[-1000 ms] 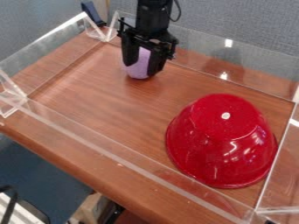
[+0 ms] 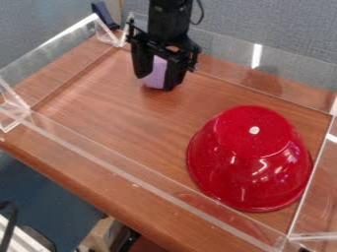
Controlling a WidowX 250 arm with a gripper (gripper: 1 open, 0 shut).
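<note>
My black gripper (image 2: 164,61) hangs at the upper middle of the camera view, low over the wooden floor of the clear-walled enclosure, with its fingers around a small purple object (image 2: 160,77). The object rests at or very near the floor, partly hidden by the fingers; whether they grip it is unclear. A large glossy red bowl (image 2: 247,157) lies upside down at the right.
Clear plastic walls (image 2: 158,187) border the wooden surface (image 2: 105,108) on the sides. The left and middle of the floor are bare. A grey padded wall stands behind.
The gripper has shifted slightly left and down around the purple object, which shows a little differently between the fingers. The red bowl is unmoved.
</note>
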